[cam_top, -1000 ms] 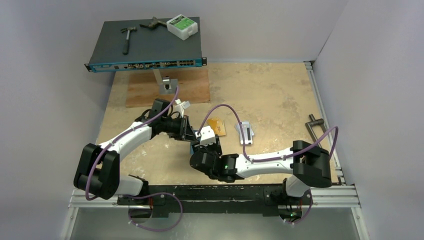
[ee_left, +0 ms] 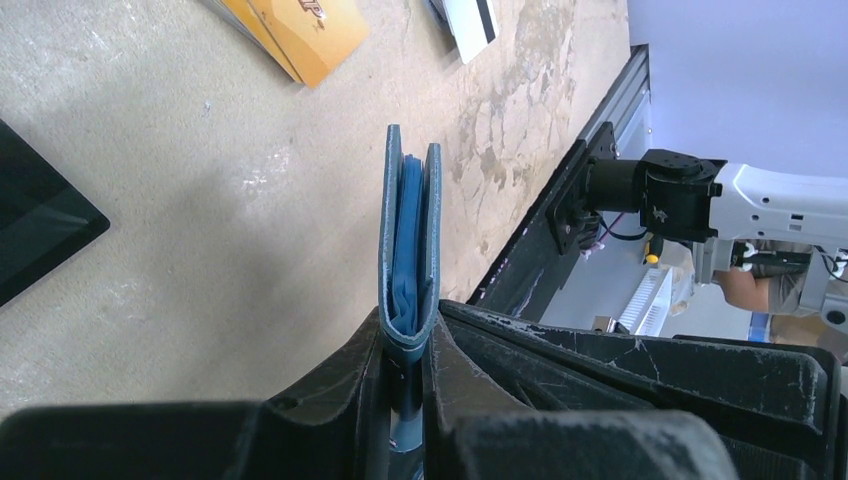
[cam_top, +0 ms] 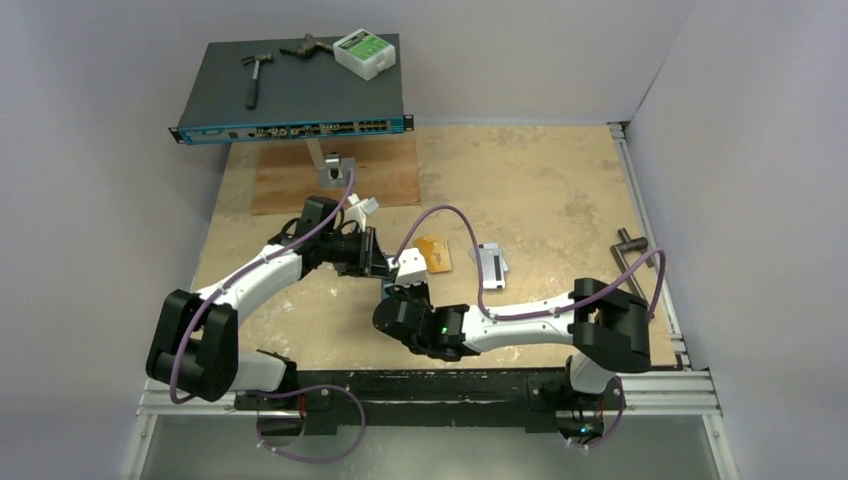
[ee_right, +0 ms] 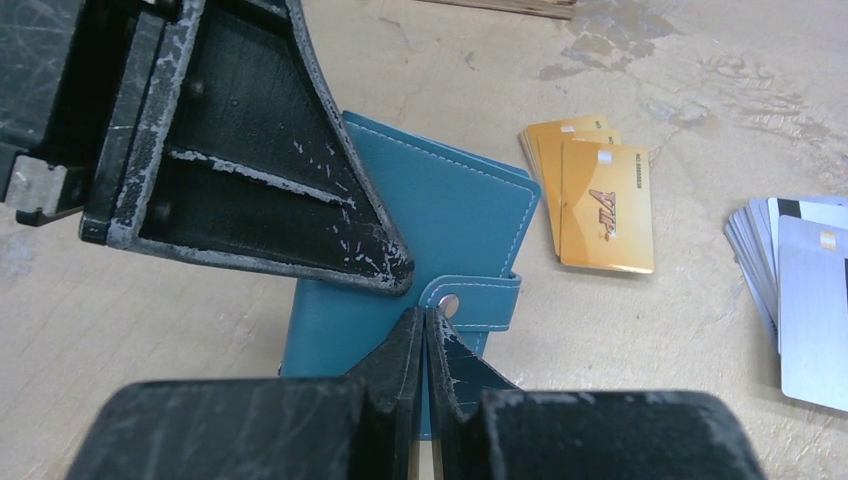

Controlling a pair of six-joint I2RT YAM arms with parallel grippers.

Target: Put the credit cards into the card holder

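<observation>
The blue card holder (ee_right: 430, 190) is held up over the table by my left gripper, which is shut on it. Edge-on in the left wrist view, the card holder (ee_left: 408, 240) shows its two covers close together with a narrow gap between. My right gripper is shut, its tips right by the metal snap on the holder's strap (ee_right: 480, 302); no strap shows between its fingers. Gold cards (ee_right: 605, 205) lie fanned on the table beyond the holder. Silver-white cards (ee_right: 815, 300) lie in a stack to their right.
A dark box (cam_top: 290, 90) with a hammer (cam_top: 255, 80) and a white case (cam_top: 365, 52) on top stands at the back left. Black bars (cam_top: 630, 260) lie near the right edge. The table's back right is clear.
My right arm has shifted slightly left, its gripper staying close to the holder. Its fingers snapped shut beside the metal snap and missed the strap. The left arm and both card stacks look unmoved.
</observation>
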